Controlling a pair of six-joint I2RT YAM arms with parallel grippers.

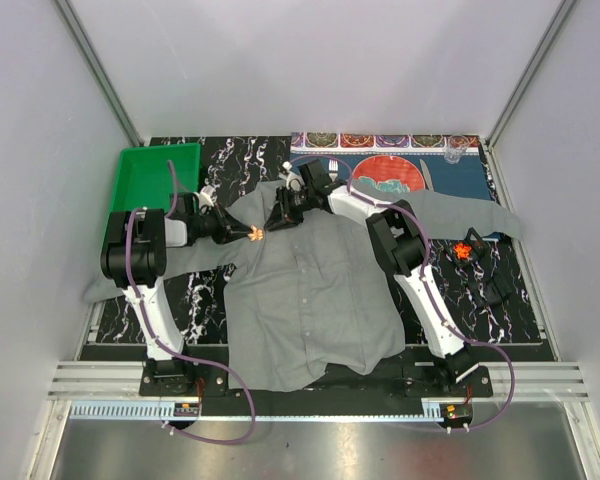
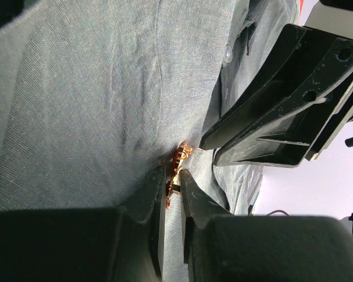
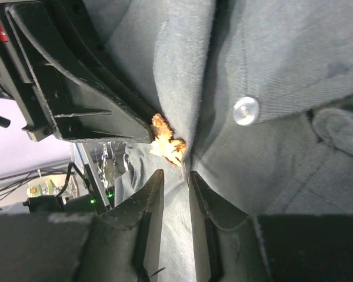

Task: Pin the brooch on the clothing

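Note:
A gold-orange leaf-shaped brooch (image 1: 256, 233) lies against a fold of the grey shirt (image 1: 305, 320). In the left wrist view the brooch (image 2: 181, 154) sits between the fingertips of my left gripper, which is shut on it; the right wrist view shows the brooch (image 3: 167, 147) beside the fold's edge. My right gripper (image 1: 278, 222) is just right of the brooch, part open, its fingertips (image 3: 196, 183) at the cloth just below the fold, with nothing clearly held. A white button (image 3: 245, 110) is nearby.
A green tray (image 1: 158, 157) is at back left. A blue placemat with a red plate (image 1: 388, 160) and glass (image 1: 455, 150) is at back right. A black object with an orange flower (image 1: 463, 251) lies to the right.

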